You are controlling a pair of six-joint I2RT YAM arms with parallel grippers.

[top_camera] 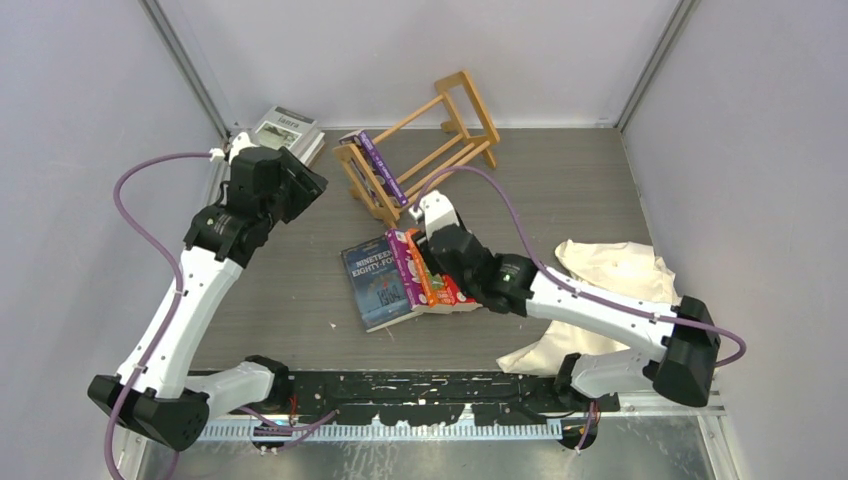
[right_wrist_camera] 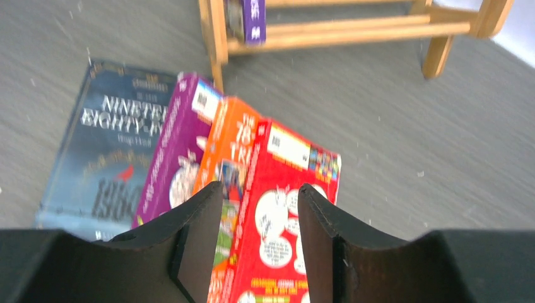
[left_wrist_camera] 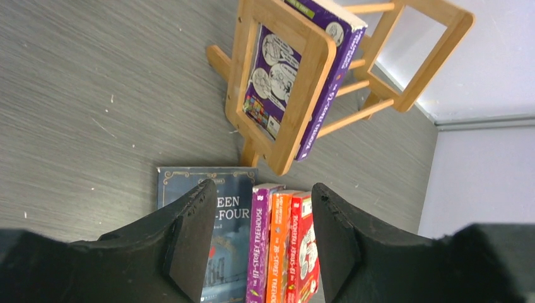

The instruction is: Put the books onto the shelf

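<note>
A wooden rack [top_camera: 465, 152] stands at the back, with a purple book [top_camera: 372, 165] upright in its left end. In front lie a dark blue Nineteen Eighty-Four book [top_camera: 372, 280] and overlapping purple [right_wrist_camera: 166, 164], orange [left_wrist_camera: 277, 246] and red [right_wrist_camera: 281, 246] books. My right gripper is above these books, fingers apart, with nothing between them but the view of the books below. My left gripper hangs over the left side, left of the rack, also open and empty.
A stack of grey-white books [top_camera: 285, 135] sits at the back left. A cream cloth [top_camera: 610, 262] lies at the right front. Bare floor shows right of the rack and at the front left.
</note>
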